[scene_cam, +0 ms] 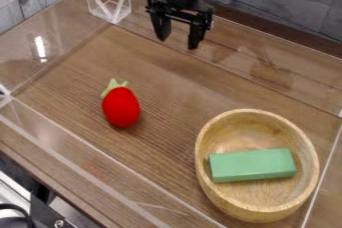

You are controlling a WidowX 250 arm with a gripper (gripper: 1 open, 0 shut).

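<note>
My black gripper [179,24] hangs over the back of the wooden table [160,162], at top centre, fingers pointing down and open. A red object with a green top, like a toy strawberry [120,107], lies left of centre. At the front right a light wooden bowl [254,132] holds a green rectangular block [251,165]. Nothing is visible in the gripper's grasp.
Clear plastic pieces show at the table's left edge and back left corner. The middle and right back of the table are bare. Dark cables lie beyond the lower left edge.
</note>
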